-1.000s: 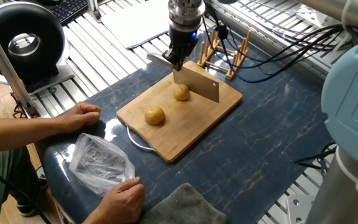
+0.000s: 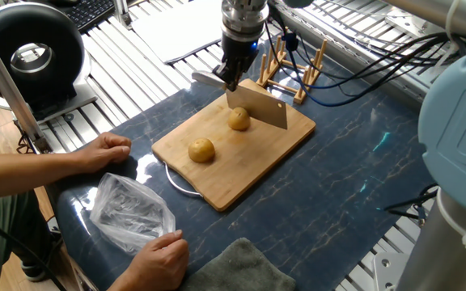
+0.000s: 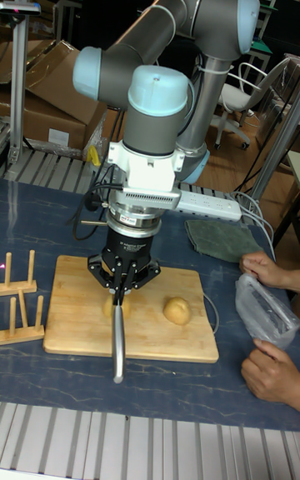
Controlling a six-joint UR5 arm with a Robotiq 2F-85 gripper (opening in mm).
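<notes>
My gripper [image 2: 230,83] is shut on the handle of a cleaver and points down over the far part of the wooden cutting board [image 2: 241,167]. The broad metal blade [image 2: 259,109] stands on edge, right against or just behind one potato [image 2: 239,119]; whether they touch cannot be told. A second potato [image 2: 201,149] rests on the board, apart from the blade. Seen from the opposite side, the silver cleaver handle [image 3: 118,342] juts out of the gripper [image 3: 119,287] past the board's edge, and the nearer potato is partly hidden behind it.
A wooden peg rack [image 2: 295,71] stands behind the board. A person's hands [image 2: 158,260] rest on the table beside a clear plastic bag [image 2: 132,212]. A grey-green cloth [image 2: 241,269] lies at the front edge. The dark tabletop right of the board is clear.
The cleaver shifts slightly to the right. The potato by the blade now sits a touch farther right. The other potato and the person's hands have stayed put.
</notes>
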